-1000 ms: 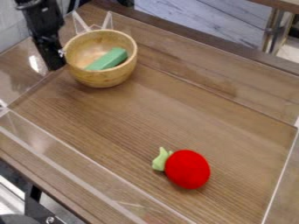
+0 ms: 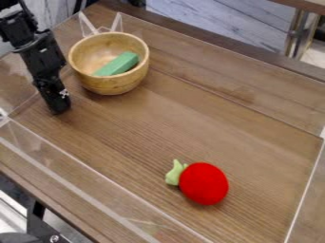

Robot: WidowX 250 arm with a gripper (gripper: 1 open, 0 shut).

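My black gripper (image 2: 55,98) is low at the left edge of the wooden table, just left of and a little in front of a wooden bowl (image 2: 102,76). It looks shut, with nothing visible between its fingers. A green block (image 2: 120,63) lies inside the bowl. A red tomato-like object (image 2: 203,185) with a pale green top lies at the lower right.
The middle and right of the table (image 2: 191,104) are bare except for the red object. White lines or cords show behind the bowl and along the left edge. A metal-legged piece of furniture stands at the top right, beyond the table.
My gripper has moved down and toward the front along the bowl's left side. The bowl and the red object have stayed put.
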